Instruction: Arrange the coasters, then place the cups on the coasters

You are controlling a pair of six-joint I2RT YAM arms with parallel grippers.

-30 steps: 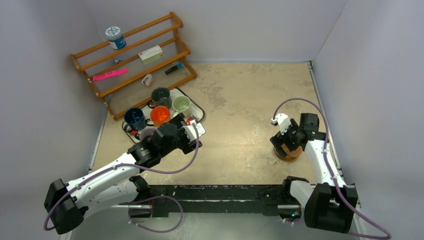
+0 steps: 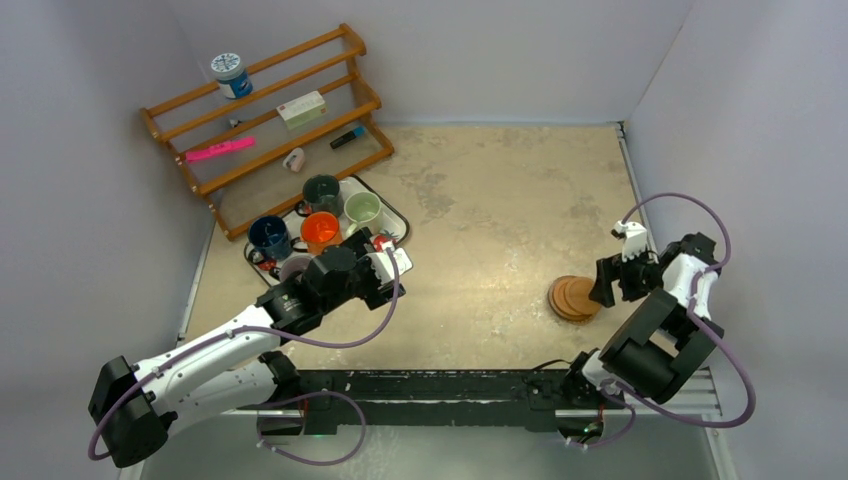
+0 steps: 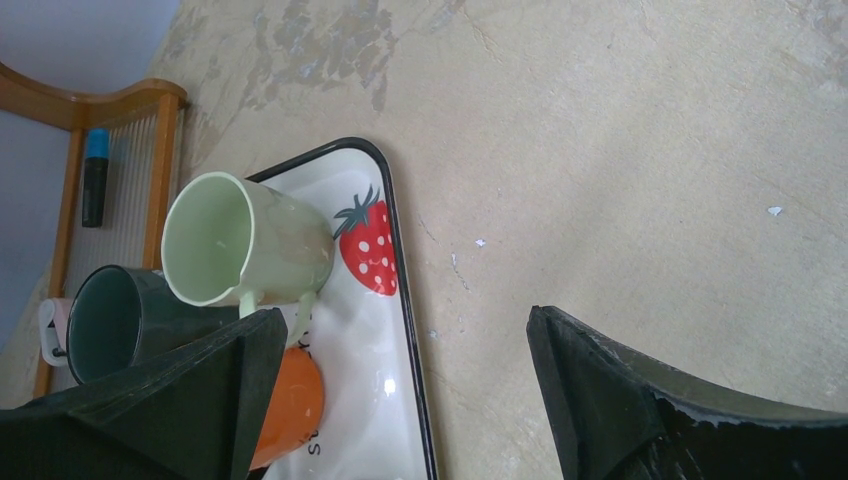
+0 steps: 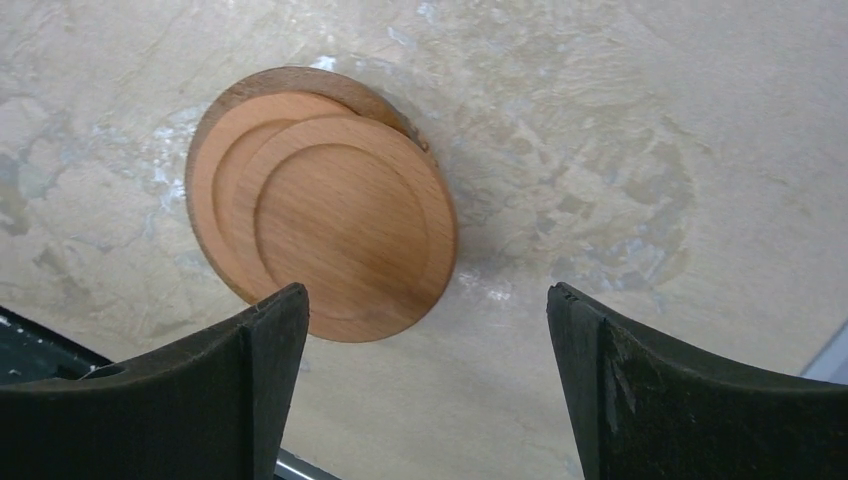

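Note:
Round wooden coasters [image 2: 573, 298] lie in an uneven stack on the right side of the table. In the right wrist view the top coaster [image 4: 345, 225] rests just beyond my right gripper, whose fingers stand apart with nothing between them. My left gripper is open and empty by the tray's right edge. The light green cup [image 3: 290, 235] stands on the tray, to the left of that gripper. An orange cup [image 2: 321, 230], a dark green cup [image 2: 322, 193] and a blue cup [image 2: 268, 238] share the tray; another cup is partly hidden by the left arm.
The tray [image 3: 408, 310] has a dark rim and strawberry prints. Behind it a wooden rack [image 2: 270, 90] holds a tub [image 2: 231, 76], a small box [image 2: 302, 109] and a marker [image 2: 347, 138]. Bare table [image 2: 480, 230] lies between tray and coasters.
The right arm has drawn back to the right, from over the coasters to beside them, uncovering the stack. The left arm and the cups are where they were.

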